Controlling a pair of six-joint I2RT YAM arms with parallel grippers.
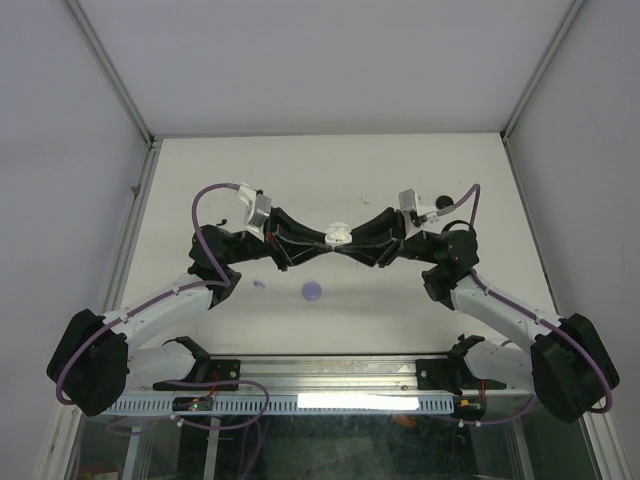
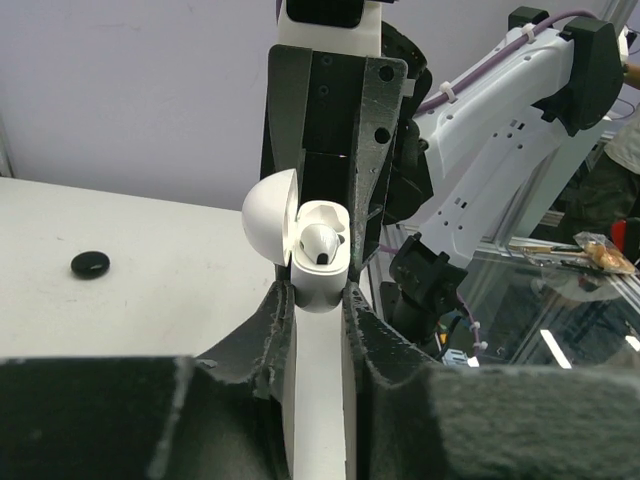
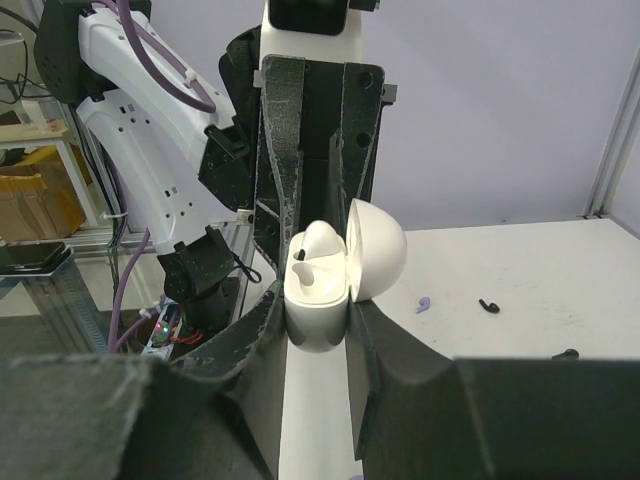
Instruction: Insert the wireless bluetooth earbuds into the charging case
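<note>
The white charging case (image 1: 338, 234) is held up at the centre between my two grippers, which meet tip to tip. Its lid stands open and a white earbud (image 2: 320, 242) shows inside it. My left gripper and my right gripper both have their fingertips at the case's lower body, one from either side. From these views I cannot tell how firmly each grips it, or which of them bears it.
Below lies the white table (image 1: 390, 310) with a purple disc (image 1: 311, 291), a small purple piece (image 1: 259, 284) and a black disc (image 1: 443, 202). Much of the table is clear.
</note>
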